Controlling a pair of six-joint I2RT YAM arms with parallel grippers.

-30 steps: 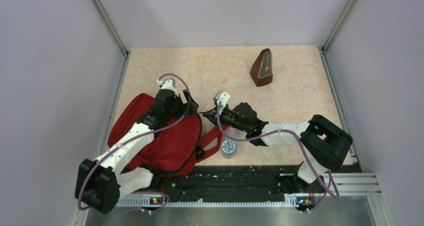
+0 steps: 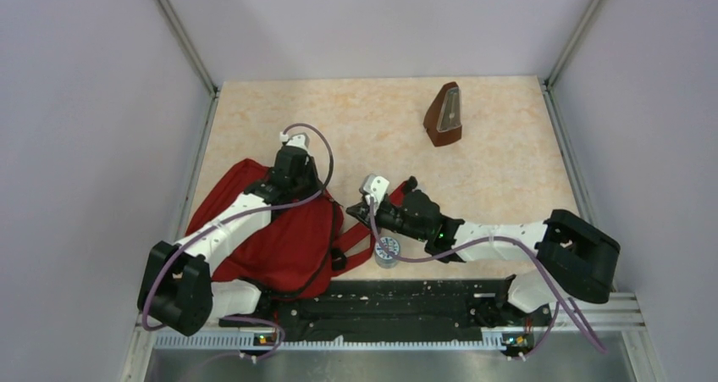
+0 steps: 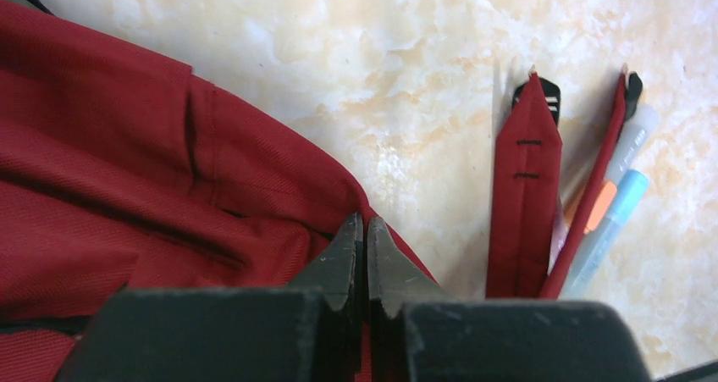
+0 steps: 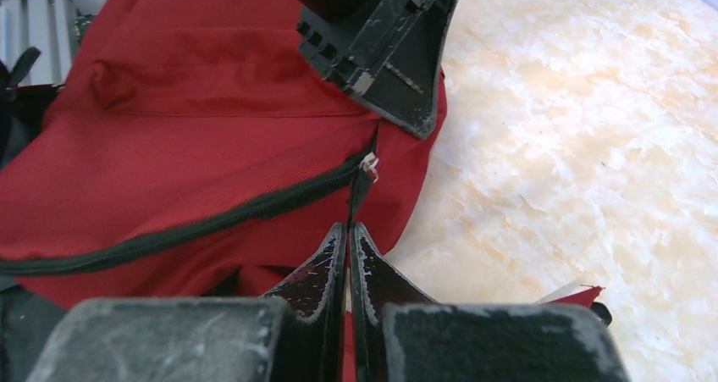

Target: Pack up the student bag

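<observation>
The red bag (image 2: 279, 238) lies on the left of the table, its black zipper (image 4: 245, 213) running along an edge. My left gripper is shut on a fold of the bag's red fabric at its right-hand edge; in the right wrist view its dark fingers (image 4: 398, 85) press near the zipper's end. From the zipper's metal slider (image 4: 370, 163) a dark pull tab (image 4: 356, 197) reaches down to my right gripper, which is shut with the tab's end between its fingertips. Whether the zipper is fully closed cannot be told.
Beside the bag lie two red strips (image 3: 525, 187) with black ends, next to several markers, one of them light blue (image 3: 614, 217). A round grey tin (image 2: 387, 252) stands near the front edge. The brown metronome (image 2: 444, 115) is at the back right; the table around it is bare.
My left gripper has shifted slightly over the bag's edge.
</observation>
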